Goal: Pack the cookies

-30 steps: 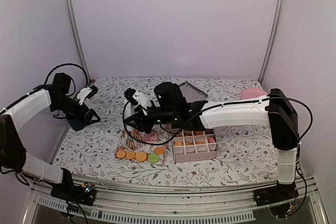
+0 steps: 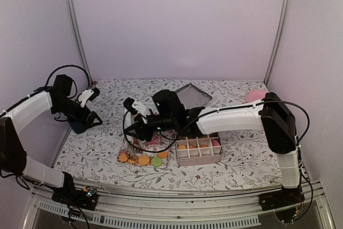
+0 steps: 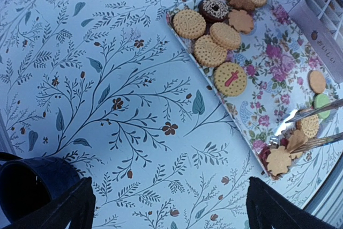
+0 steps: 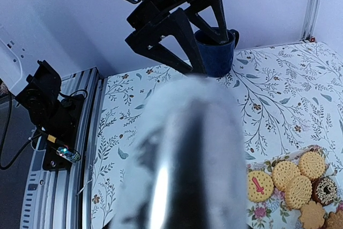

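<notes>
Several cookies lie on a flowered tray (image 3: 238, 108), among them a jam-striped cookie (image 3: 230, 79) and a green cookie (image 2: 156, 162). My right gripper (image 2: 128, 117) is over the tray, its fingers apart around shiny metal tongs (image 4: 187, 170). In the left wrist view the tongs' arms are spread above the front cookies, one close to a brown flower cookie (image 3: 296, 139); whether it touches is unclear. The pink compartment box (image 2: 199, 160) stands right of the tray, holding some cookies, partly hidden by the right arm. Off to the left, my left gripper (image 2: 94, 105) is open and empty.
A dark blue mug (image 4: 217, 63) stands beside the left gripper. At the back are a grey tray (image 2: 194, 96) and a pink plate (image 2: 256, 95). Patterned table between the mug and the cookie tray is bare.
My right gripper has shifted a little left and towards the front over the cookies, with the tongs. The left arm has stayed still.
</notes>
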